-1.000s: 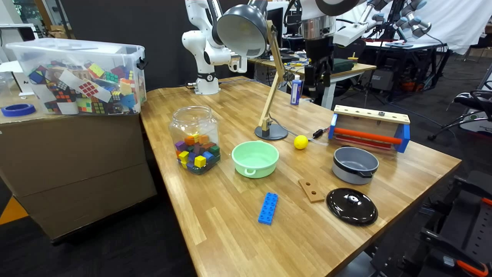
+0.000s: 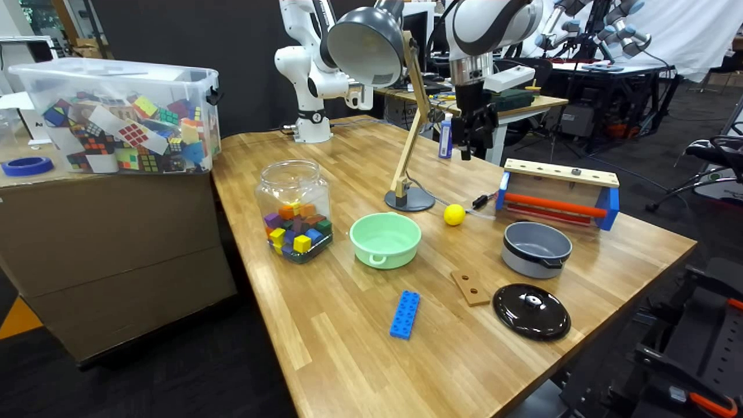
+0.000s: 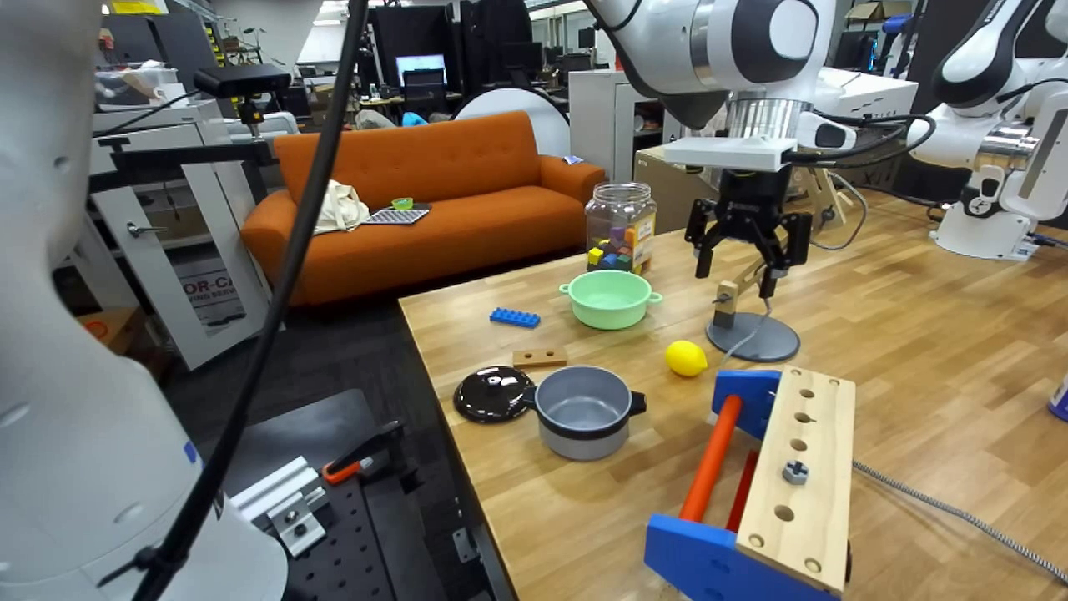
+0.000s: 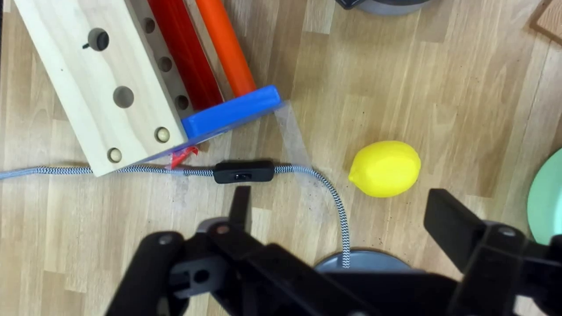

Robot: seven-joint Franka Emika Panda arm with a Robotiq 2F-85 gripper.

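Note:
My gripper stands open above the table, its two black fingers wide apart with nothing between them. In the wrist view a yellow lemon (image 4: 387,168) lies on the wood just beyond the fingertips, nearer the right one. A mint green bowl (image 2: 385,240) rests on the table close to the lemon, and a grey pot (image 2: 536,248) with black handles stands empty. Its black lid (image 2: 531,311) lies apart on the table. Beside the lid is a small wooden piece with two holes (image 2: 471,288). A blue toy brick (image 2: 404,314) lies near the front.
A desk lamp's round base (image 3: 753,337) and its cord with a black switch (image 4: 243,172) lie close to the lemon. The wooden toy bench (image 3: 801,471) stands beside the pot. A clear jar of coloured blocks (image 2: 294,211) is left of the bowl. The table's back is largely bare.
My arm and gripper have shifted slightly left and come a little lower in exterior view 1. The things on the table lie where they were.

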